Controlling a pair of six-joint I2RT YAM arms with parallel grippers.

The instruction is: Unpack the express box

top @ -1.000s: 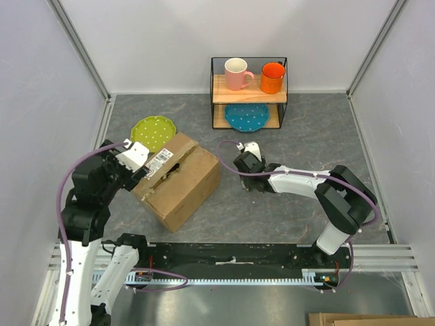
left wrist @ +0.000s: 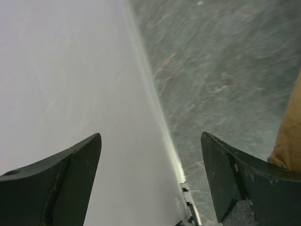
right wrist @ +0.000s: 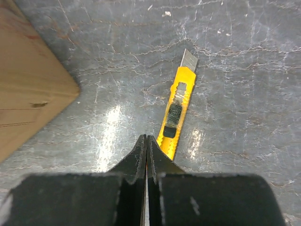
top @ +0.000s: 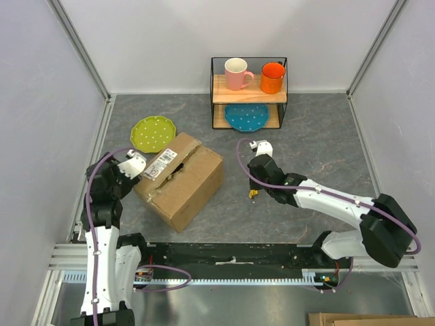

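Observation:
On the left half of the table lies the brown express box [top: 189,189], its taped top torn with a dark gap in the seam. Close to its left side, my left gripper stands open; only bare table, wall and a box edge show past its fingers. The yellow box cutter [right wrist: 177,108] rests flat on the table right of the box, blade out. My right gripper is shut with nothing between its fingers, its tips in front of the cutter's lower end. That end is partly hidden behind them.
A green dotted plate [top: 152,134] lies behind the box. At the back, a rack [top: 279,115] carries a pink mug [top: 236,74], an orange mug [top: 272,78] and a blue plate [top: 246,117]. The table's right side is clear.
The fingers of my right gripper closed at the yellow box cutter but didn't catch it. My right gripper has pulled up and away from the cutter, which lies on the table. The left gripper has lowered beside the box, and the box has shifted slightly right.

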